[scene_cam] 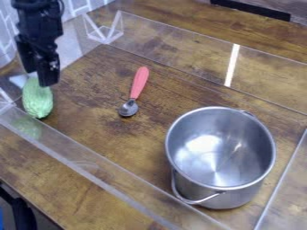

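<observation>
My black gripper (39, 66) hangs at the upper left, just above a green elongated vegetable (39, 101) lying on the wooden table; whether its fingers are open or shut is unclear. A pink-handled spoon (136, 87) lies at the middle of the table. A steel pot (218, 153) with a wire handle stands at the lower right.
Clear plastic walls (84, 168) run around the work area. Bare wood lies between the vegetable, the spoon and the pot. A pale object sits beside the vegetable at the left edge.
</observation>
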